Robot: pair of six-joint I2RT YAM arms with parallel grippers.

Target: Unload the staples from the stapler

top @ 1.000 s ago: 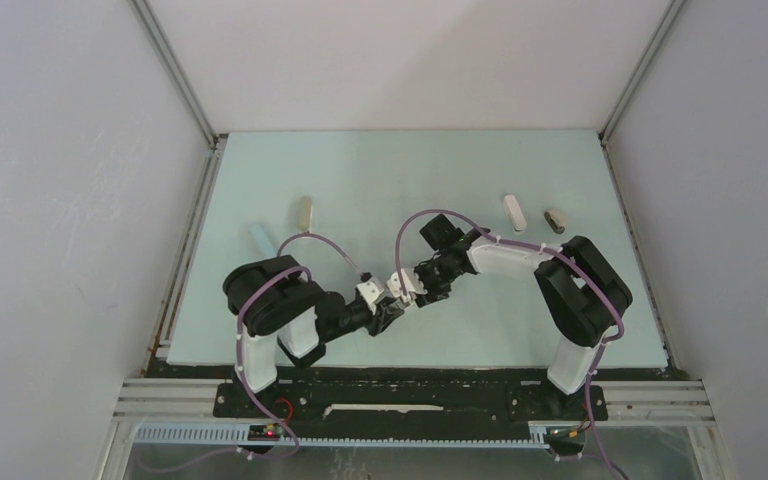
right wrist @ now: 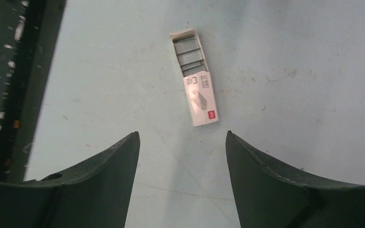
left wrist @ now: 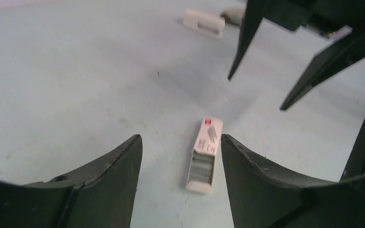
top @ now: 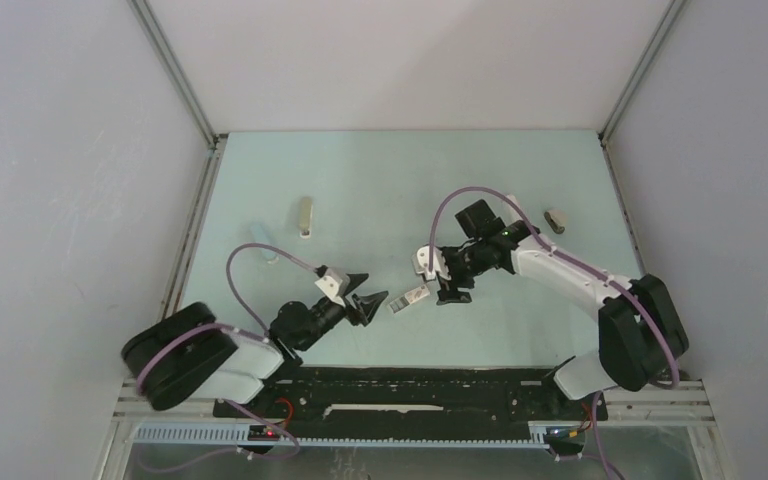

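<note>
A slim pinkish-white box (top: pixel 409 299) lies flat on the table between the two grippers, touching neither. Its printed half (right wrist: pixel 201 97) is closed. The other half is an open tray (left wrist: pixel 201 167) with grey strips that look like staples inside. On the left of the box, my left gripper (top: pixel 371 293) is open with its fingers empty. My right gripper (top: pixel 440 277) stands open on the other side, also empty; its dark fingers (left wrist: pixel 300 90) enter the left wrist view at upper right. Which object is the stapler, I cannot tell.
Farther back on the right lie a white block (left wrist: pixel 203 23), partly covered by the right arm from above, and a small dark-and-beige object (top: pixel 555 220). On the left rest a long beige object (top: pixel 305 215) and a light-blue one (top: pixel 262 240). The middle back of the table is clear.
Both grippers were close together at the box. They have moved apart, left gripper leftward and right gripper rightward, leaving the box in plain sight on the table.
</note>
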